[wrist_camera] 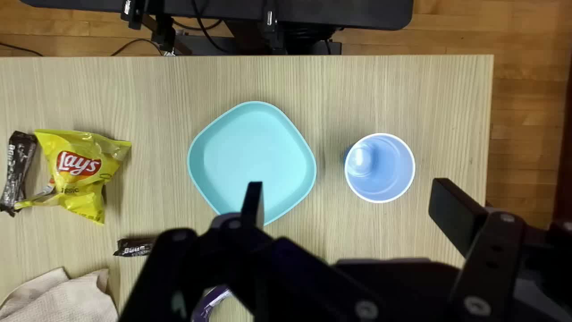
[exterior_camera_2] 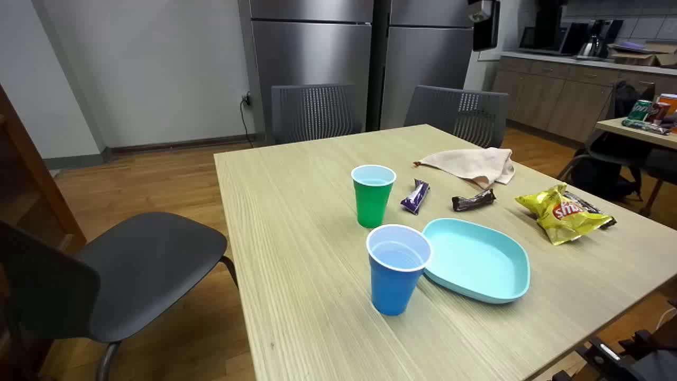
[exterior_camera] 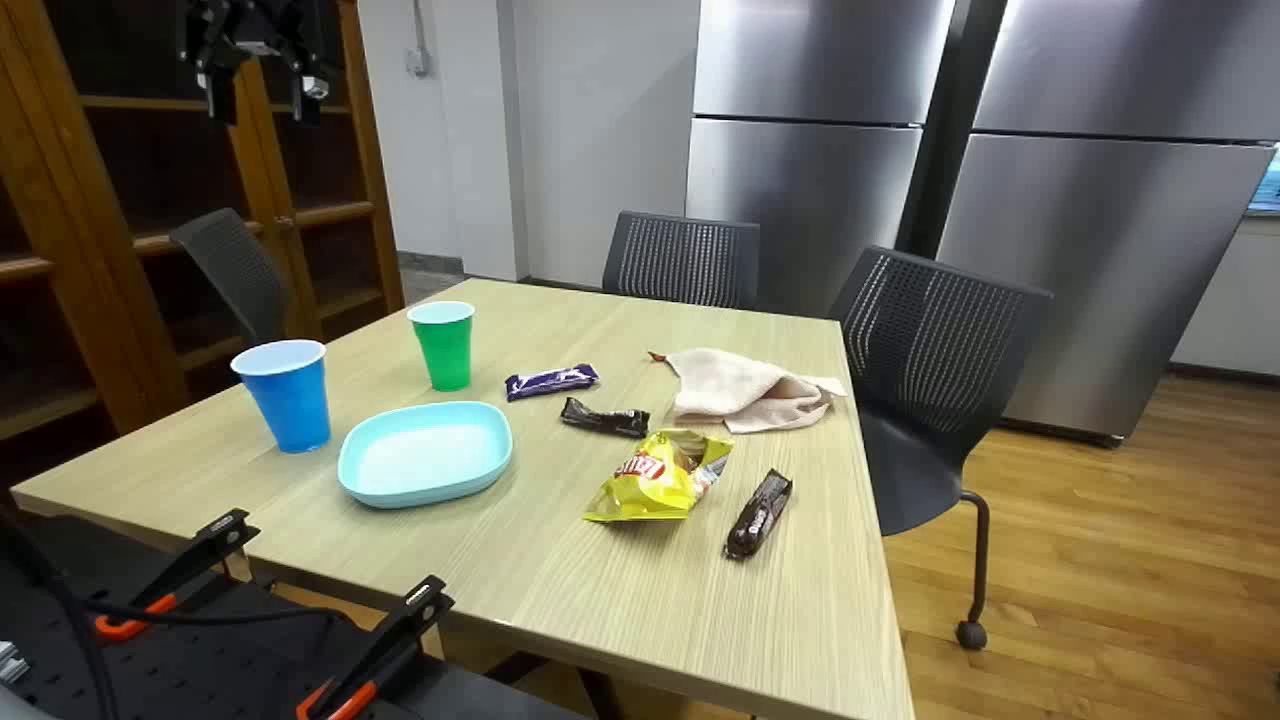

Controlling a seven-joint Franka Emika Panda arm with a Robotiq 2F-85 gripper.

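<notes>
My gripper is open high above the table, its fingers spread wide with nothing between them. In exterior view 1 the gripper (exterior_camera: 262,108) shows at the top left. A light-blue plate (wrist_camera: 252,155) lies empty on the wood table. Beside it stands an upright blue cup (exterior_camera_2: 396,279), empty inside. Farther back an upright green cup (exterior_camera: 446,354) stands on the table; the wrist view does not show it. A purple-wrapped bar (exterior_camera: 552,382), a dark-wrapped bar (exterior_camera: 606,419) and another dark bar (exterior_camera: 758,514) lie flat. Next to the last one is a yellow Lay's bag (exterior_camera: 648,480).
A crumpled beige cloth (exterior_camera: 750,390) lies near the table's far right side. Black chairs (exterior_camera: 684,260) surround the table (exterior_camera_2: 304,254). Bare tabletop shows left of the cups in exterior view 2 and at the front right in exterior view 1.
</notes>
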